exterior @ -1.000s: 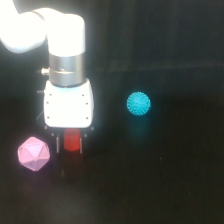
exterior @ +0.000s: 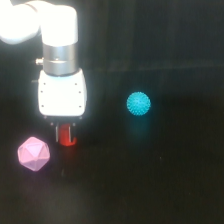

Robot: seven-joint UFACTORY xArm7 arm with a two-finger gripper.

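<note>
A red object (exterior: 67, 140) shows just below the white gripper body, at the left of the camera view. My gripper (exterior: 66, 132) is over it, its small dark fingers close to the object's sides. The object's upper part shows below the white body, between the fingers. Whether the fingers touch or grip it cannot be made out.
A pink faceted ball (exterior: 33, 153) lies close by, left of and slightly below the red object. Farther right is a turquoise bumpy ball (exterior: 138, 103), well apart from the gripper. The dark surface (exterior: 150, 180) is clear across the lower middle and right.
My gripper has shifted a little left and up in the picture and looks slightly smaller. The red object also shows slightly farther left. Both balls have stayed in place.
</note>
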